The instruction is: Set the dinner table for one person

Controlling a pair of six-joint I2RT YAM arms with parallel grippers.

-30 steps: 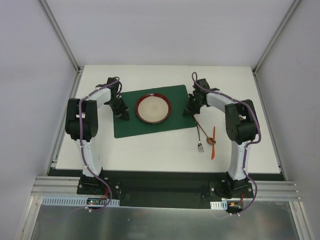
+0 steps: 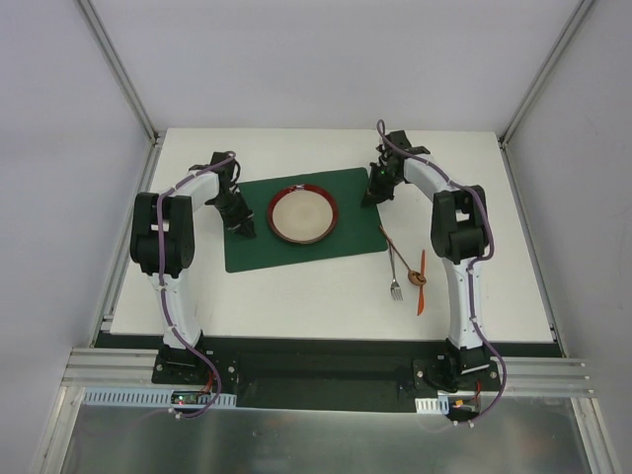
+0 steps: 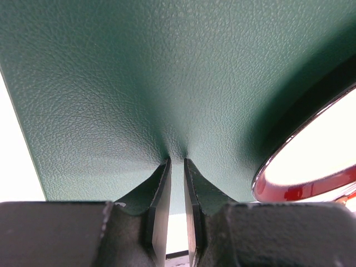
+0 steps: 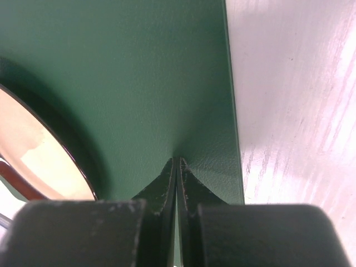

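A green placemat [image 2: 306,252] lies on the white table with a red-rimmed cream plate [image 2: 302,214] at its middle. My left gripper is down on the mat left of the plate, its fingertips nearly together with a slight gap. My right gripper is shut and empty, just above the mat's right part near its edge, beside the plate. Right of the mat lie a fork [image 2: 395,289], an orange knife [image 2: 421,301] and a wooden spoon [image 2: 416,277], the spoon close to the other two.
Bare white table [image 2: 306,301] runs along the front and behind the mat. Walls close in the left, back and right sides.
My right gripper moved back, away from the cutlery, toward the mat's back right corner over the last second. The left arm and the objects look unchanged.
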